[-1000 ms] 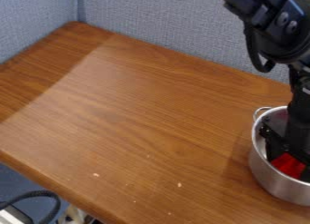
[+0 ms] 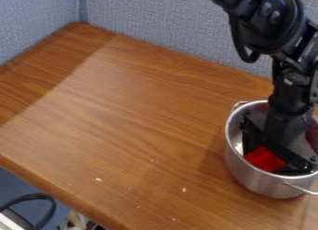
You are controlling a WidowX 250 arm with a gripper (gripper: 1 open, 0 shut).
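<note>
A silver metal pot (image 2: 255, 178) with wire handles sits at the right of the wooden table. My black gripper (image 2: 276, 152) reaches down inside it, open, partly hidden by the pot's wall. A red block (image 2: 265, 159) lies low in the pot at the fingers, and a dark red shape (image 2: 311, 133) shows at the pot's back right, partly hidden by my arm.
The wooden table (image 2: 125, 113) is bare to the left and middle. Grey padded walls stand behind it. A black cable (image 2: 37, 198) lies off the table's front-left edge.
The pot, the red block in it and my gripper have shifted left from the right edge of the view.
</note>
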